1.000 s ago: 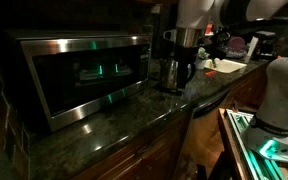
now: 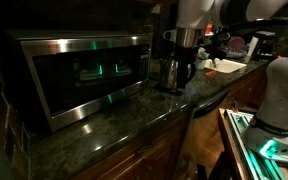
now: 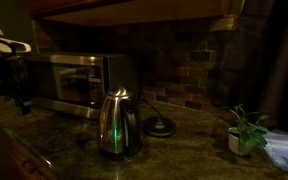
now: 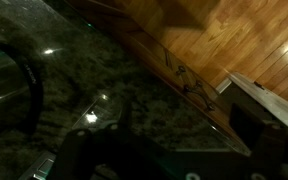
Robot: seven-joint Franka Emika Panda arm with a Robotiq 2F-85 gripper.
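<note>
My gripper stands open over the front edge of the counter point(image 4: 79, 65), and nothing shows between its dark fingers. In exterior view 1 the gripper point(image 2: 183, 82) hangs in front of the far part of the counter, to the right of the microwave point(image 2: 79, 78). At the left edge of exterior view 2 the gripper point(image 3: 6, 108) points down, well apart from the steel kettle point(image 3: 119, 125). That kettle is upright on the dark countertop, in front of the microwave.
Right of the kettle lies a round black base point(image 3: 159, 127). A potted plant point(image 3: 244, 132) stands farther right beside a pale cloth or bag point(image 3: 284, 150). Exterior view 1 shows a sink point(image 2: 224, 63) at the back right.
</note>
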